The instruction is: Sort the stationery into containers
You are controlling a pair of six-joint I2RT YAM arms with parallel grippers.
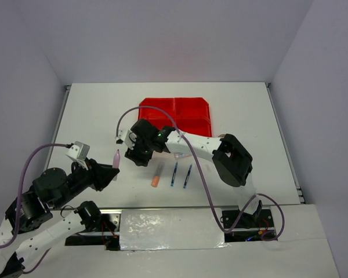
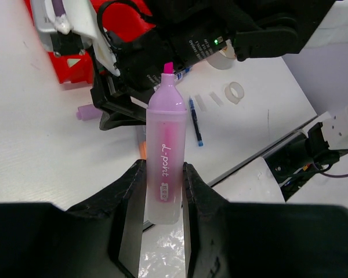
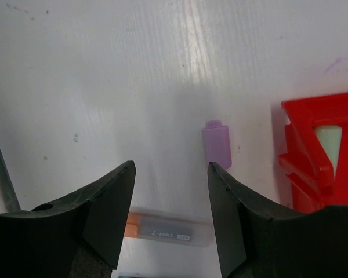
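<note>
A pink highlighter without its cap (image 2: 165, 150) stands upright in my left gripper, which is shut on it, tip pointing up. In the right wrist view a short purple cap (image 3: 216, 145) lies on the table, just past the right fingertip of my right gripper. That gripper is part open, and nothing is held between its fingers. An orange-tipped grey highlighter (image 3: 168, 229) lies below it. The red divided container (image 1: 174, 113) sits at the back of the table, with a pale green item (image 3: 329, 142) inside it.
Two blue pens (image 1: 174, 174) lie right of the orange highlighter. Tape rolls (image 2: 234, 92) and small pale strips (image 2: 207, 101) lie to the right. The right arm crosses in front of the red container. The table's far left is clear.
</note>
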